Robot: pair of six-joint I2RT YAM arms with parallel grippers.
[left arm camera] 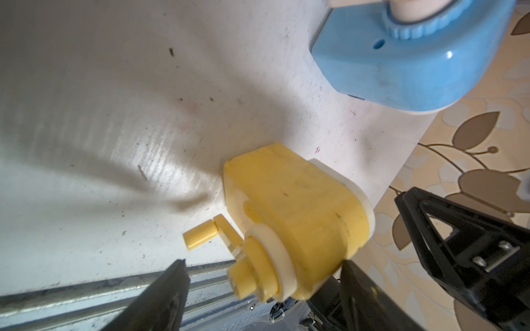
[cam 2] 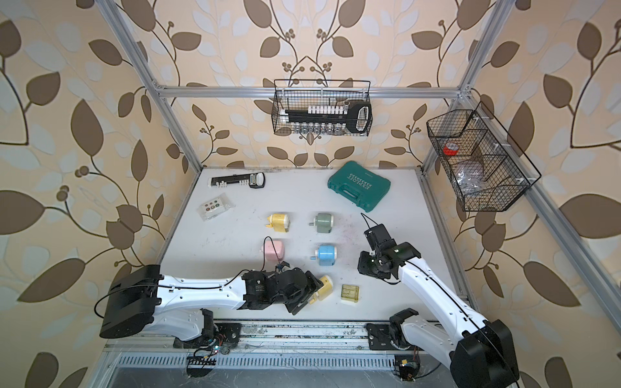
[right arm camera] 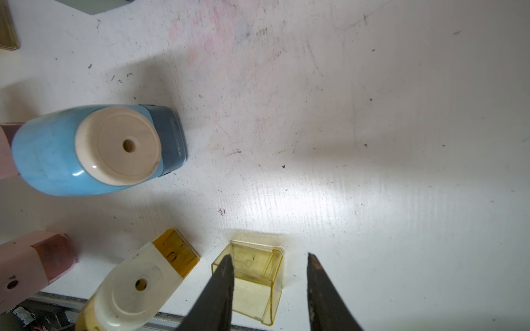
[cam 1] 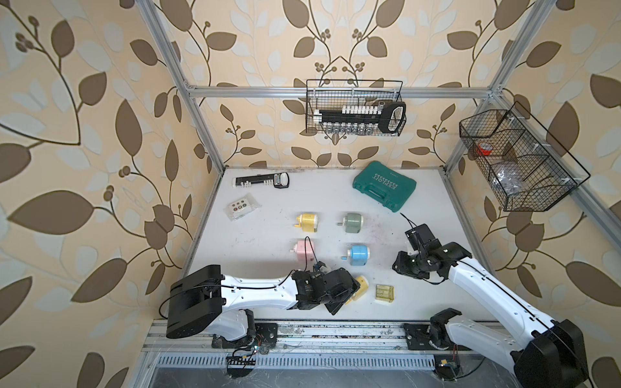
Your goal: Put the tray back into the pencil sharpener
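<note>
A yellow pencil sharpener (left arm camera: 292, 209) lies at the front of the table; my left gripper stands open over its crank end, the fingertips on either side of it. The clear yellow tray (right arm camera: 248, 287) lies apart on the table to the sharpener's right, also seen in the top left view (cam 1: 384, 293). My right gripper is open above the tray, nothing between its fingers.
Blue (cam 1: 359, 254), pink (cam 2: 273, 249), green (cam 1: 352, 221) and another yellow sharpener (cam 1: 307, 221) stand behind. A green case (cam 1: 383, 185) lies at the back right. The table's right side is fairly clear.
</note>
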